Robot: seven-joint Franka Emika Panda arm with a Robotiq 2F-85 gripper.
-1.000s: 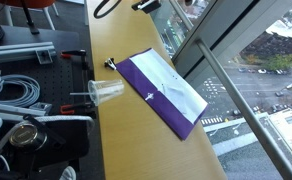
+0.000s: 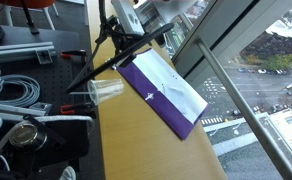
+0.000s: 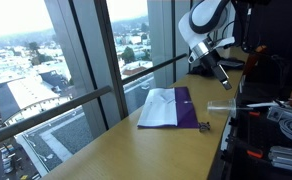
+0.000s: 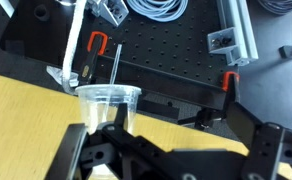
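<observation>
A clear plastic cup (image 2: 106, 90) lies or leans at the table's edge beside the black cart; a thin stick pokes out of its mouth. In the wrist view the cup (image 4: 111, 98) is partly hidden behind my left finger (image 4: 104, 148). My gripper is wide open, with nothing held between its fingers. From exterior view 2, the gripper (image 3: 222, 80) hangs above the table near the cup (image 3: 220, 108). A purple and white folded sheet (image 2: 164, 86) lies flat on the wooden table.
A small metallic object (image 3: 204, 127) sits on the table near the sheet. The black perforated cart (image 4: 176, 45) holds coiled cables (image 4: 158, 8), metal profiles and red-handled tools. Tall windows border the table's far side. Bare tabletop (image 3: 136, 155) lies in front of the sheet.
In exterior view 1 the arm has come down from the top toward the cup and the table's cart-side edge. It now covers the spot of the small metallic object. Cup and sheet look unmoved.
</observation>
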